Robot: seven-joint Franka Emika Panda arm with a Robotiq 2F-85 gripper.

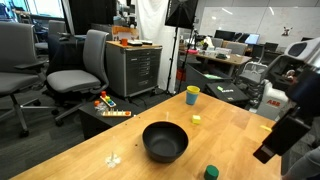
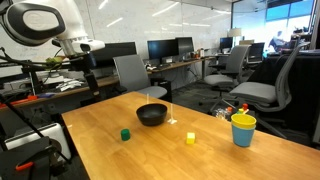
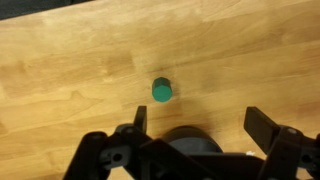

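A small green cylinder [image 3: 161,90] lies below my gripper in the wrist view, close to the middle of the picture. Wide apart, the two dark fingers hold nothing; my gripper is open, well above the wooden table [image 3: 60,60]. In the first exterior view the green cylinder [image 1: 211,172] is near the bottom edge, and a black bowl [image 1: 165,141] stands to its left. The bowl's dark rim [image 3: 190,133] shows partly behind the gripper in the wrist view. From the second exterior view, the arm [image 2: 60,45] is raised at the left.
A yellow block [image 2: 191,138] sits on the table right of the bowl [image 2: 152,114]. Further along stands a blue bucket [image 2: 243,130] with yellow in its top. Bare table surrounds the green cylinder [image 2: 126,134]. Office chairs [image 1: 80,70] stand beyond the table.
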